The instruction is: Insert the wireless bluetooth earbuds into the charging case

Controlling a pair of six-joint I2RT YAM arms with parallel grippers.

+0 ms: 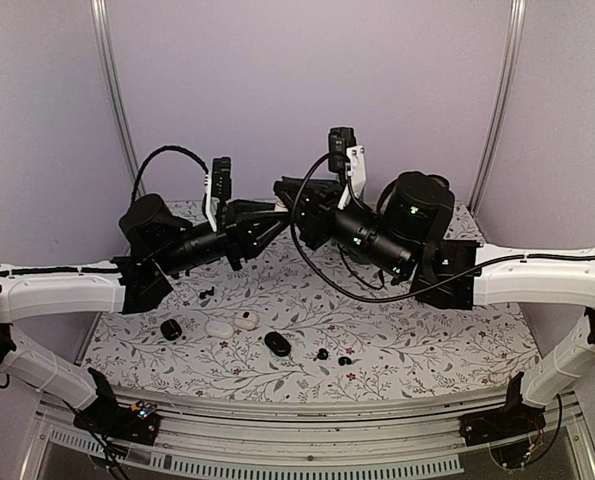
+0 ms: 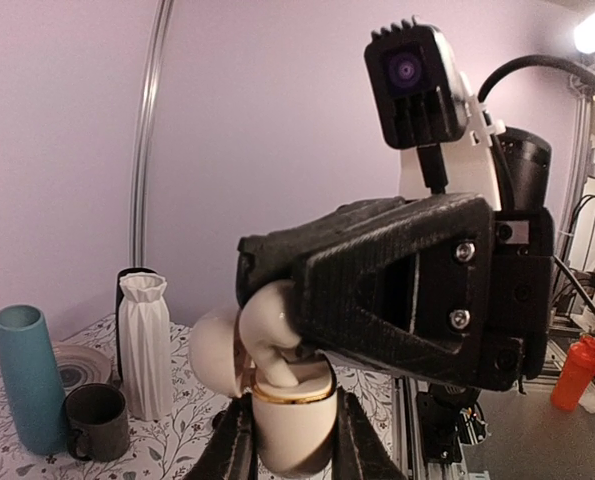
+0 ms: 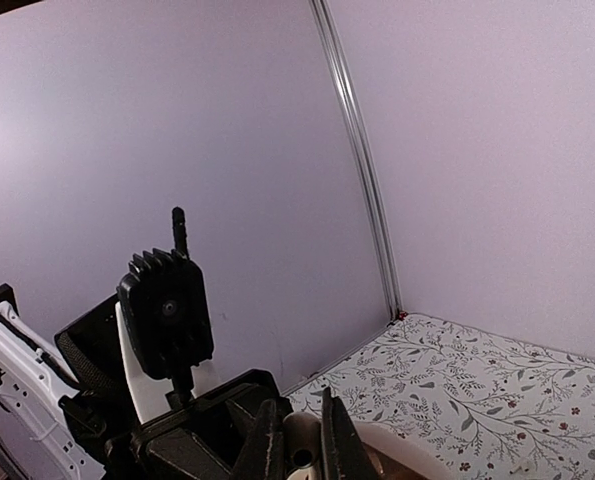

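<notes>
High above the table, both grippers meet. My left gripper is shut on a white charging case [image 2: 291, 445], whose lid [image 2: 214, 350] stands open and whose rim shows a gold-coloured edge. A white earbud [image 2: 270, 315] is at the case's opening, its lower part down at the rim; how deep it sits cannot be told. Black fingers of my right gripper are shut on this earbud, whose rounded end shows between them in the right wrist view. From the top, the arms mostly hide case and earbud.
White cases [image 1: 219, 328] and black cases [image 1: 277, 344] lie on the flowered tabletop [image 1: 417, 360], with small black earbuds [image 1: 323, 353] nearby. A blue vase [image 2: 29, 380], dark mug [image 2: 97, 422] and white vase [image 2: 145, 345] stand at the back.
</notes>
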